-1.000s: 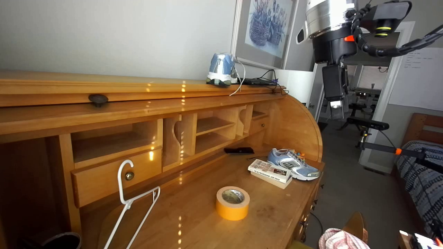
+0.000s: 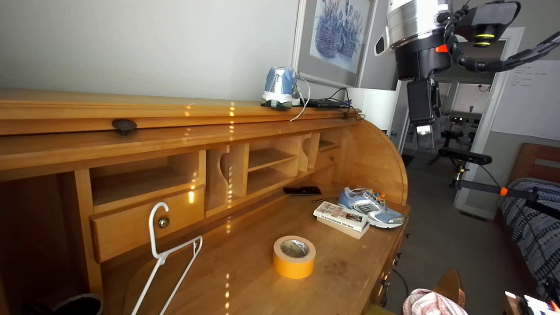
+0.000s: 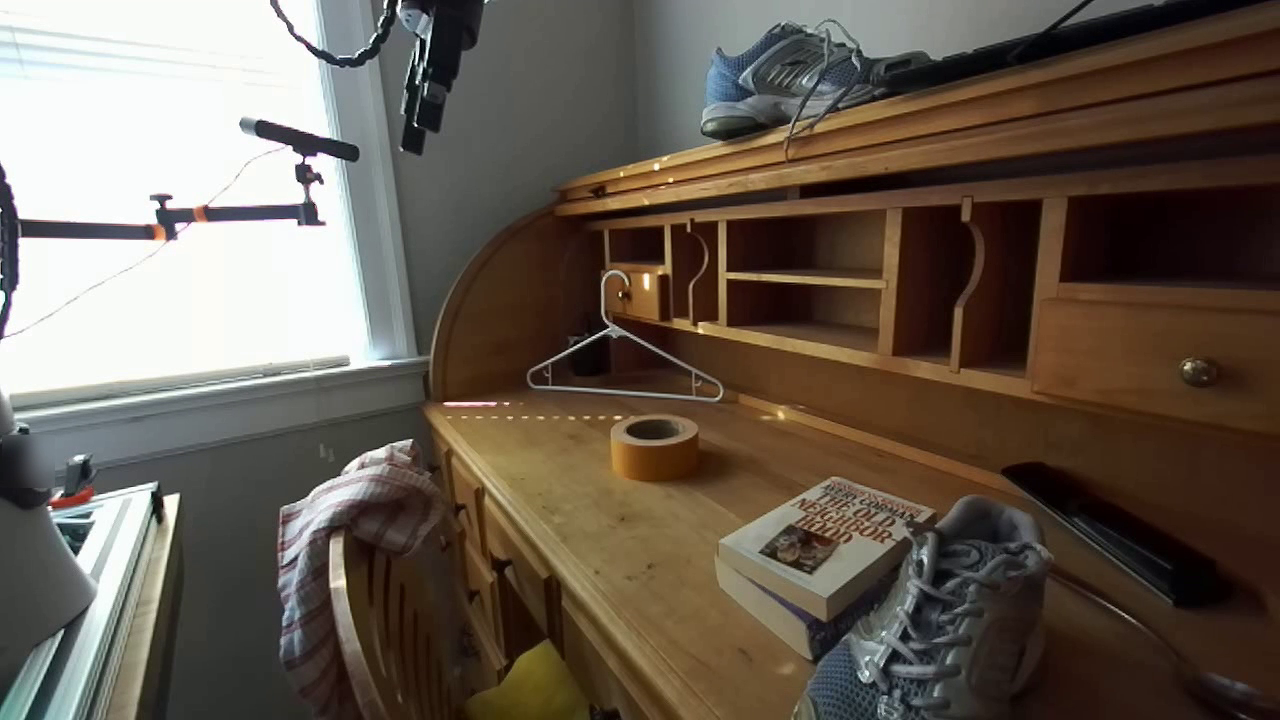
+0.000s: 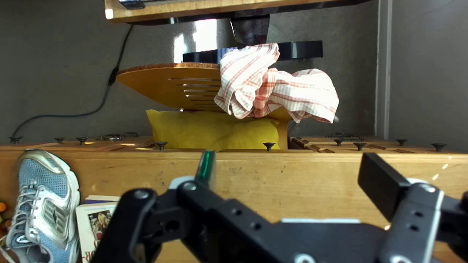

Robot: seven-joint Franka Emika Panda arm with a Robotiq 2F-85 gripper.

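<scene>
My gripper is open, its two fingers wide apart and nothing between them; it hangs high above the desk's front edge, clear of every object. On the desk top [image 3: 576, 504] stands a roll of orange tape [image 2: 294, 257], flat on its side face. Behind it a white hanger [image 3: 624, 390] leans upright near the cubbies. Two stacked books [image 3: 816, 546] lie beside a blue-grey shoe [image 2: 370, 207] toward one end of the desk. A second such shoe [image 2: 279, 88] sits on top of the hutch. The tape is hidden in the wrist view.
A wooden chair [image 4: 171, 83] with a checked cloth [image 4: 302, 94] and yellow cushion [image 4: 210, 129] stands at the desk's front. A black object [image 3: 1116, 534] lies by the cubbies. The hutch [image 2: 225, 131] overhangs the desk's back; bare desk surrounds the tape.
</scene>
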